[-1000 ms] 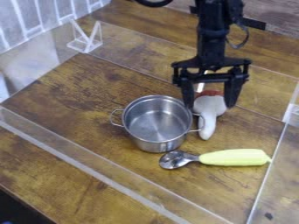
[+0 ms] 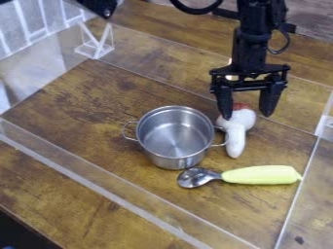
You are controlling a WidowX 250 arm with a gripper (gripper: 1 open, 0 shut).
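My black gripper (image 2: 248, 97) hangs open above a white plush-looking object (image 2: 236, 134) with a red top, which lies just right of a steel pot (image 2: 174, 136) with two side handles. Below them a spoon (image 2: 201, 177) lies beside a pale yellow-green elongated object (image 2: 260, 175), which touches or covers its handle end. A small pale item behind the gripper is mostly hidden.
The wooden table (image 2: 92, 117) is clear on the left. Transparent low walls border the work area, with a clear bracket (image 2: 97, 39) at the back left.
My gripper has moved a little to the right, and over the last second it has shifted slightly. The white object has shifted slightly to the right; the other objects on the table look unmoved.
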